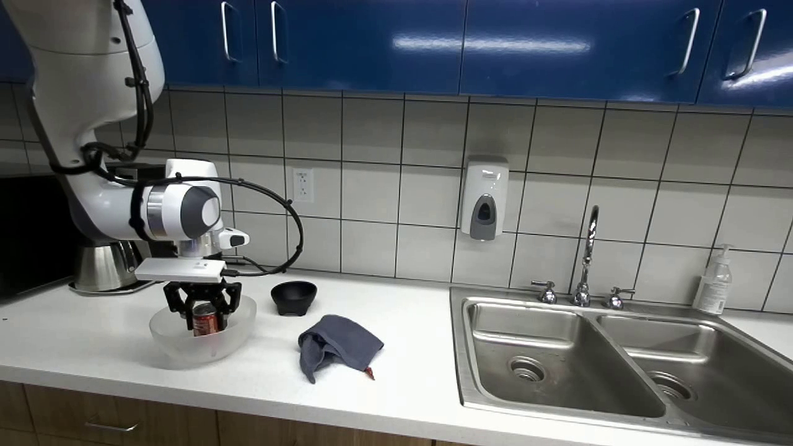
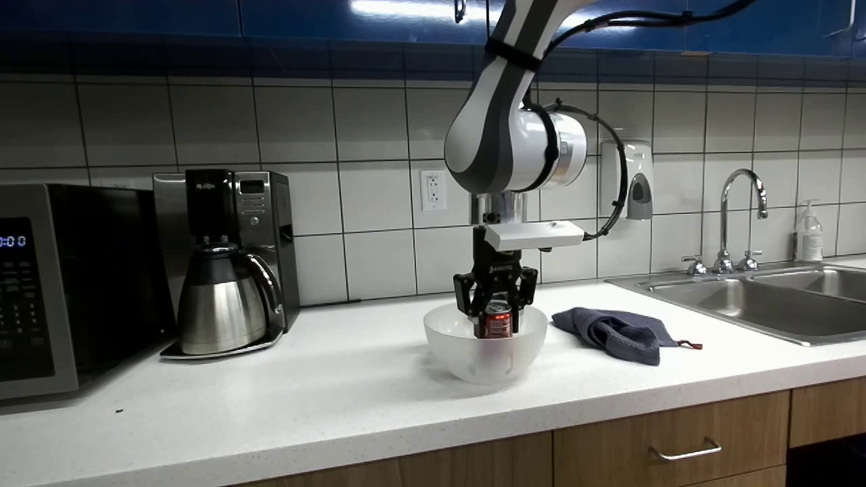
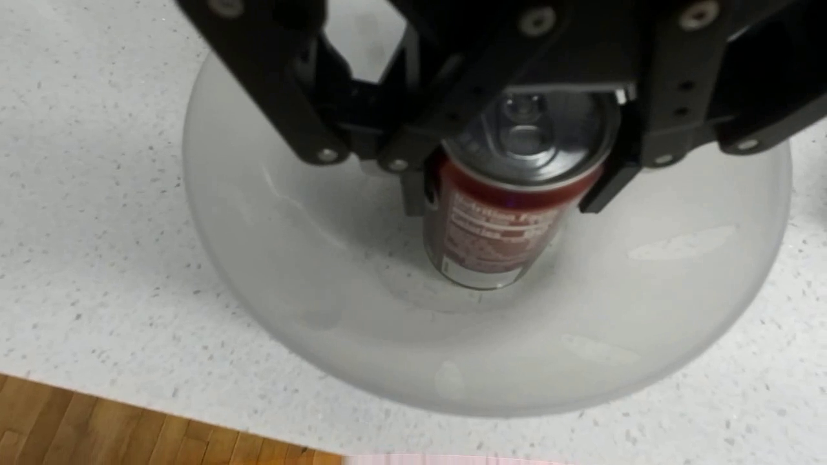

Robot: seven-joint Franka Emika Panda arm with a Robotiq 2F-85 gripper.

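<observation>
A red soda can (image 3: 500, 232) with a silver top stands, slightly tilted in the wrist view, inside a frosted white bowl (image 3: 310, 310). My gripper points down into that bowl and is shut on the can, one finger on either side near its upper part. In the first exterior view the can (image 1: 205, 319) shows between the black fingers, below the bowl's (image 1: 201, 353) rim line. From the second exterior view, the can (image 2: 497, 320) rises partly above the bowl's front rim (image 2: 487, 361). Whether the can's base touches the bowl's floor I cannot tell.
A small black bowl (image 1: 293, 297) is behind and right of the frosted bowl. A crumpled grey cloth (image 1: 342, 343) lies to the right, before the steel sink (image 1: 461, 357). The coffee maker (image 2: 223, 300) and microwave (image 2: 36, 284) stand left. The counter's front is clear.
</observation>
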